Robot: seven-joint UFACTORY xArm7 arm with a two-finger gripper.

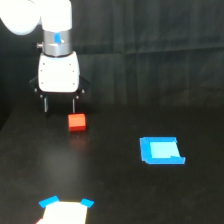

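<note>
A small red block (77, 122) sits on the dark table at the left. Behind and slightly left of it, my gripper (60, 104) hangs open, its two dark fingers spread apart. Nothing shows between them. The right fingertip appears close to the block's far edge; whether they touch, I cannot tell.
On the right, a pale square bordered with blue tape (163, 159) lies on the table. At the bottom left edge is a cream-coloured piece (65, 213) with blue tape at its corners, partly cut off. The table between them is clear.
</note>
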